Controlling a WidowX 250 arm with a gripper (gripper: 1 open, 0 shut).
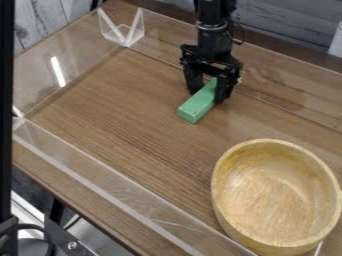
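My black gripper (210,70) reaches down from the top of the view over a green oblong object (198,108), which lies at a slant on the wooden table (107,130). The upper end of the green object is under the gripper's fingers. Whether they are open or shut on it is too dark and small to tell.
A wide tan bowl (274,195) fills the lower right. A clear plastic piece (122,28) stands at the upper left. Dark cables lie at the lower left edge. The left and middle of the table are clear.
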